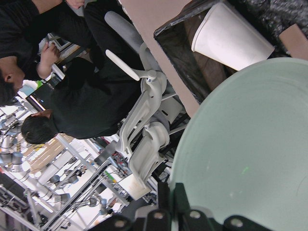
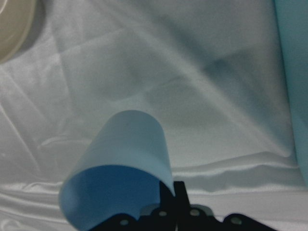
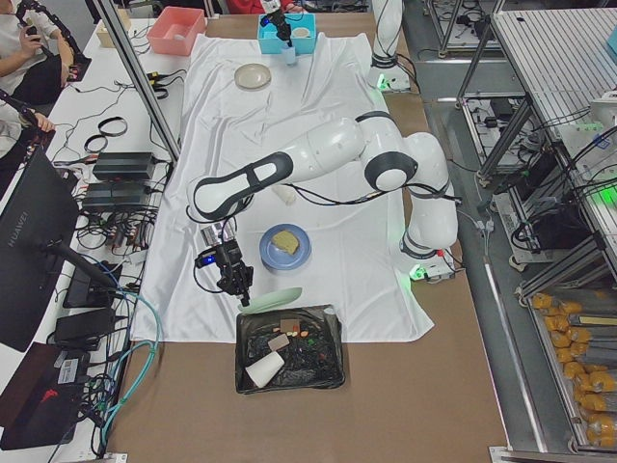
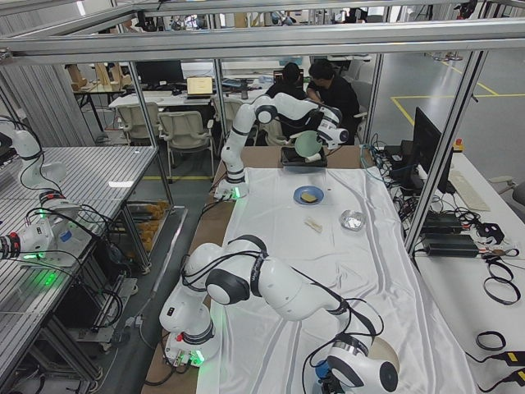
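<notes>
My left gripper is shut on the rim of a pale green plate (image 1: 243,139), which is held tilted at the edge of the black-lined bin (image 3: 289,376); a white cup (image 1: 228,36) lies in the bin. My right gripper is shut on the rim of a light blue cup (image 2: 125,139) above the white cloth, beside the teal box (image 3: 270,43). A blue plate (image 3: 284,260) with a slice of bread lies near the bin.
A beige plate (image 3: 252,75), a silver dish (image 4: 352,220) and a small pale item (image 4: 313,224) lie on the white cloth. A pink box (image 3: 175,29) stands on the side table. The cloth's middle is mostly clear.
</notes>
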